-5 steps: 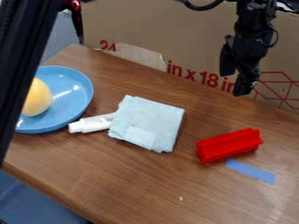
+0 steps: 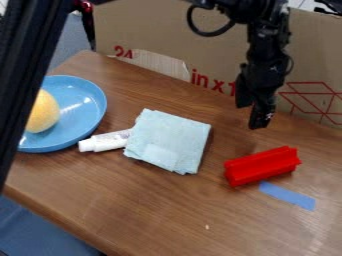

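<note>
The black robot gripper (image 2: 254,108) hangs at the back of the table, right of centre, above and behind a red block (image 2: 262,165); it is open with nothing seen between its fingers. A folded light blue cloth (image 2: 167,140) lies mid-table, beside a white tube (image 2: 102,142) at its left. A blue plate (image 2: 79,100) at the left holds a yellow round object (image 2: 43,112), partly hidden by a dark bar in the foreground.
A cardboard sheet (image 2: 160,25) stands along the back edge. A strip of blue tape (image 2: 287,196) lies by the red block. The front middle of the wooden table (image 2: 160,210) is clear.
The gripper has moved left and down toward the tabletop. The objects on the table lie where they were.
</note>
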